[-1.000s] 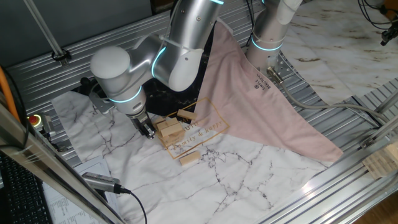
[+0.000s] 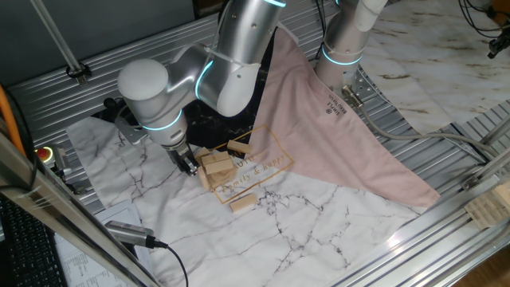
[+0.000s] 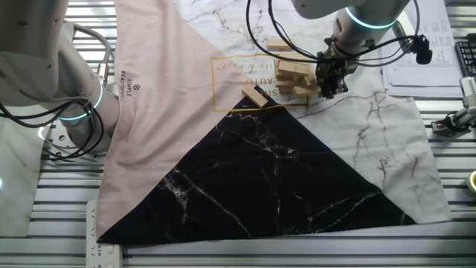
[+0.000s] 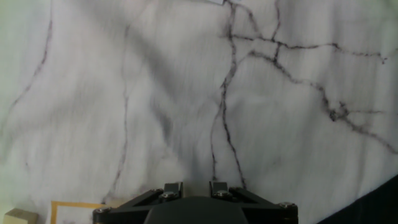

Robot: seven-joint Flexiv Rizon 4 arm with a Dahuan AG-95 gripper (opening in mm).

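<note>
Several pale wooden blocks point(image 2: 217, 165) are stacked in a small pile on the cloth. One loose block point(image 2: 242, 203) lies on the front side of the pile, and another loose block point(image 3: 254, 96) rests by the tip of the cloth's black part. My gripper point(image 2: 191, 169) points down right beside the pile, on its left in exterior view 1; whether it touches a block cannot be told. In the wrist view, a gap shows between the fingers with only cloth behind it, so the gripper is open. A block corner point(image 4: 21, 216) shows at lower left there.
The marble-patterned cloth point(image 2: 319, 231) has a pink part point(image 2: 311, 119) and a black part point(image 3: 245, 171). Free cloth lies in front of the pile. A metal post point(image 2: 72, 151) and a small device with a cable point(image 2: 130, 233) stand at left.
The arm's wrist and gripper have shifted very slightly to the right, toward the pile. The blocks in the pile have shifted slightly.
</note>
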